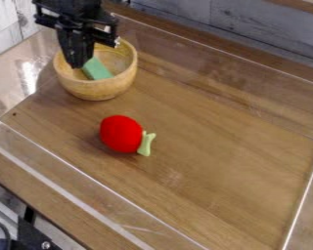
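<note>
A tan wooden bowl (105,86) sits at the upper left, holding a green block (97,68). The black gripper (75,59) hangs over the bowl's back left, its tips beside the green block; whether it is open or shut is unclear. A red plush vegetable (121,134) with a pale green top lies below the bowl, toward the middle.
The wooden tray's raised edges (301,195) run along the sides. The middle and right of the tray are clear. Cables show at the lower left corner, outside the tray.
</note>
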